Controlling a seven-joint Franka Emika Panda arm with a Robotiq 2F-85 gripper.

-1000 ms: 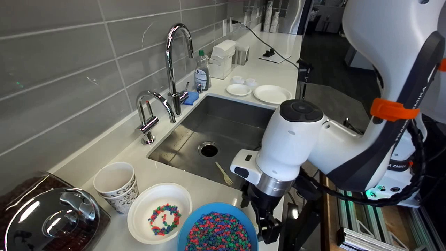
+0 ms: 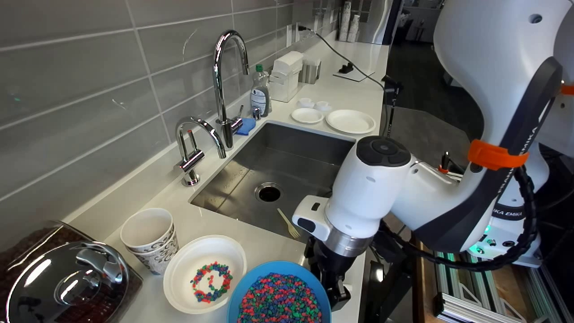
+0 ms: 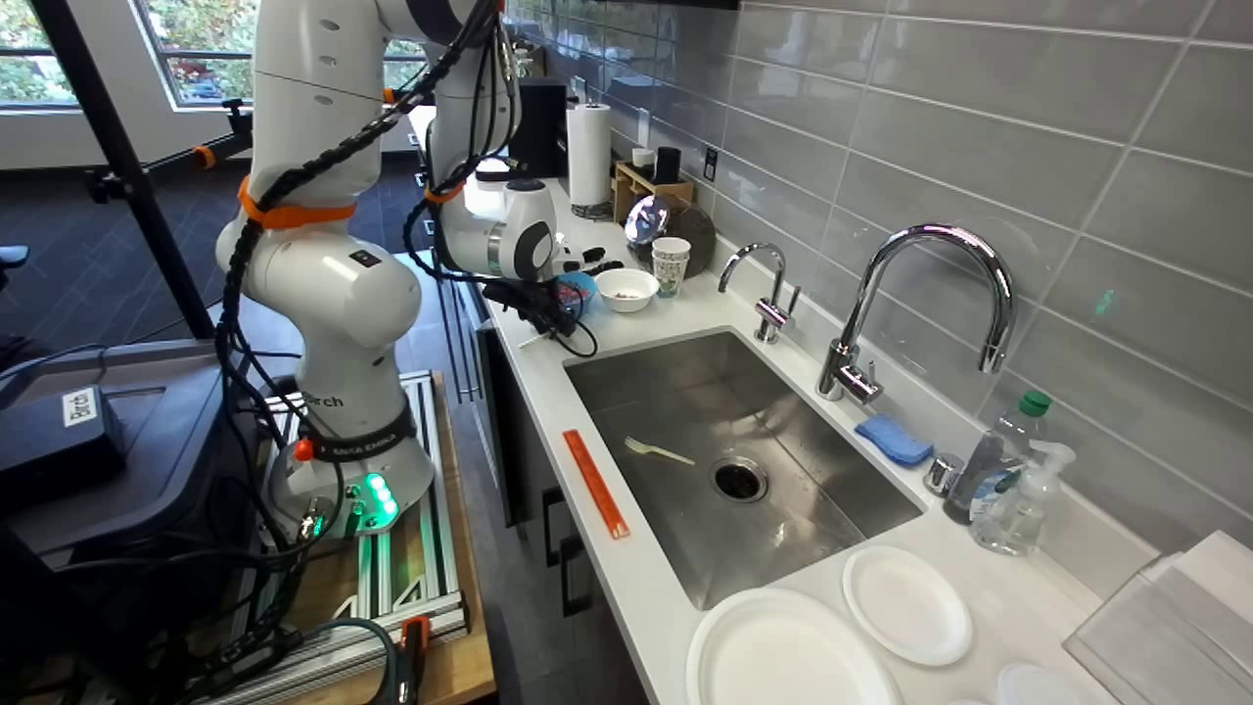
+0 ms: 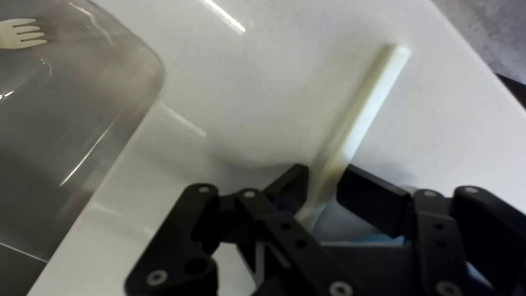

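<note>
In the wrist view a pale, narrow handle [image 4: 370, 111] lies close to the white counter [image 4: 236, 98] and runs down between the fingertips of my gripper. The fingers stand close on either side of it; whether both press on it cannot be told. Its lower end is hidden by the gripper. Exterior view 1 has my gripper [image 2: 334, 293] low at the right side of a blue bowl [image 2: 283, 264] full of red, green and blue pieces. To the left, a white bowl [image 2: 196, 253] holds a few such pieces.
Stacked paper cups [image 2: 149, 237] and a jar of dark beans with a shiny lid [image 2: 70, 285] stand left of the bowls. Behind the arm is the steel sink [image 2: 285, 156] with a fork [image 2: 289, 223] in it. An orange strip [image 3: 595, 484] lies along the counter's front edge.
Over the last second the arm and gripper have shifted left in exterior view 1, closer against the blue bowl. The blue bowl has moved slightly left; the other things look unmoved.
</note>
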